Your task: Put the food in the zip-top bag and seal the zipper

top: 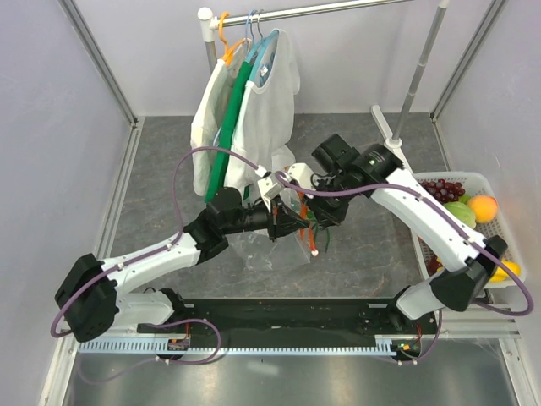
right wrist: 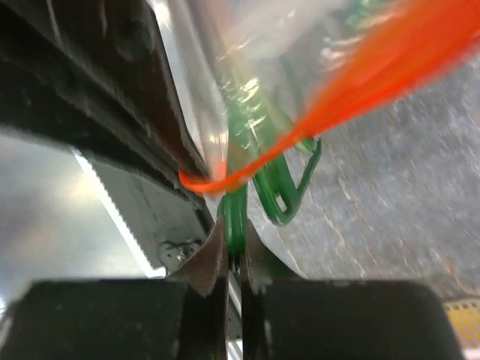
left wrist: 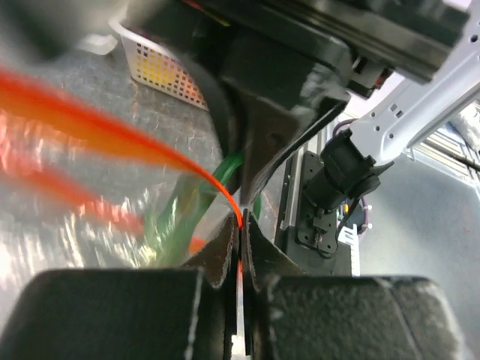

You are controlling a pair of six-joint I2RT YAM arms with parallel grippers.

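The clear zip bag with orange trim hangs between both grippers at the centre. My left gripper is shut at the bag; in the left wrist view the thin orange strip runs down between its fingertips. My right gripper is just to the right; in the right wrist view it is shut on a green strip, with a looser green piece beside it. The orange strip crosses just above. The bag's contents are unclear.
A white basket of fruit stands at the right. Garments on hangers hang from a rail at the back left, close above the grippers. Grey floor is clear at the left.
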